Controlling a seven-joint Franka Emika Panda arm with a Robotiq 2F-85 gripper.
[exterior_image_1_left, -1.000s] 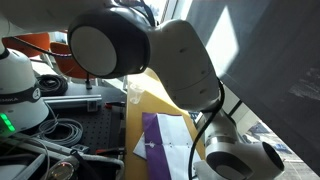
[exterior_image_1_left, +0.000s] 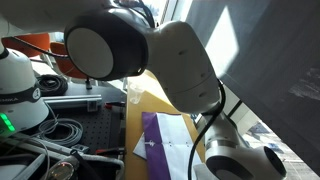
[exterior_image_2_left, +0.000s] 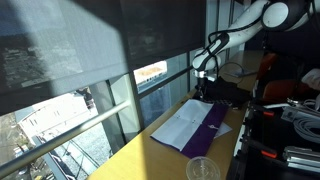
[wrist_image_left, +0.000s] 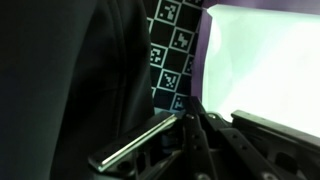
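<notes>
A purple sheet (exterior_image_1_left: 157, 135) with white paper (exterior_image_1_left: 174, 128) on it lies flat on the wooden table. In exterior view 2 the white paper (exterior_image_2_left: 183, 122) and purple border (exterior_image_2_left: 205, 135) show unobstructed. My gripper is at the bottom of the wrist view, shut, with nothing seen held. Ahead of it are the white paper (wrist_image_left: 265, 65) with its purple edge and a black board with white markers (wrist_image_left: 172, 52). Exterior view 2 shows the arm (exterior_image_2_left: 232, 72) at the far end of the table; its fingers are too small to make out there.
A clear round container (exterior_image_2_left: 202, 170) stands at the table's near end. Windows and a metal rail (exterior_image_2_left: 100, 125) run along one side. Cables (exterior_image_1_left: 62, 132) lie beside the table on the other side. Bare wood (exterior_image_2_left: 135, 158) shows around the sheet.
The white lower part of the arm has shifted slightly down and to the right in exterior view 1. The sheet and paper have stayed put.
</notes>
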